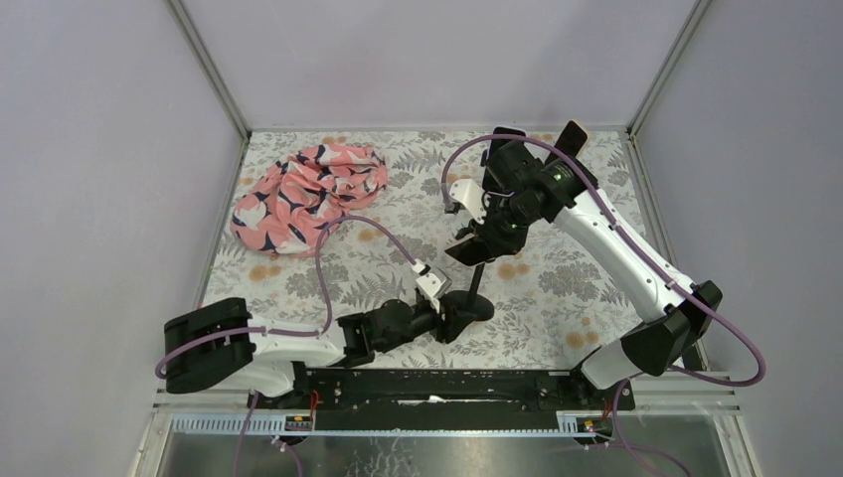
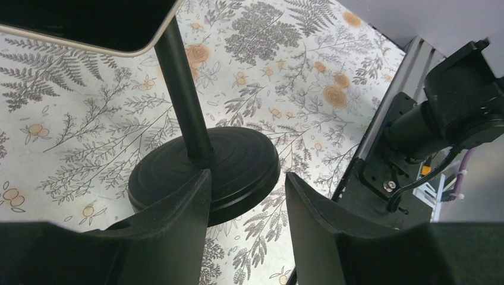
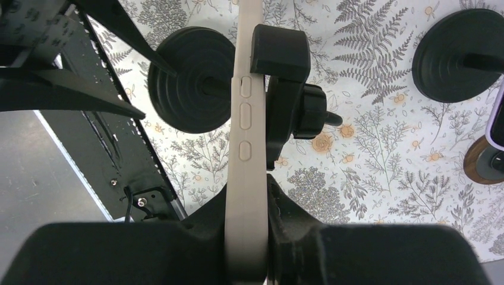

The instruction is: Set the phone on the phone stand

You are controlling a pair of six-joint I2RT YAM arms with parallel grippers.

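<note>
The phone (image 3: 246, 178), beige-edged with a dark face, is held edge-up in my right gripper, shut on it, against the black holder (image 3: 279, 56) of a stand. In the top view the phone (image 1: 467, 250) sits over that stand. Its round base (image 2: 238, 148) and post (image 2: 181, 83) show in the left wrist view, with the phone's corner at top left. My left gripper is open, low beside the base, its fingertips either side of the base's near part.
Other stands with phones stand at the back right (image 1: 567, 139), one round base (image 3: 451, 47) visible in the right wrist view. A pink patterned cloth (image 1: 308, 199) lies at back left. The table's front edge is close to the left gripper.
</note>
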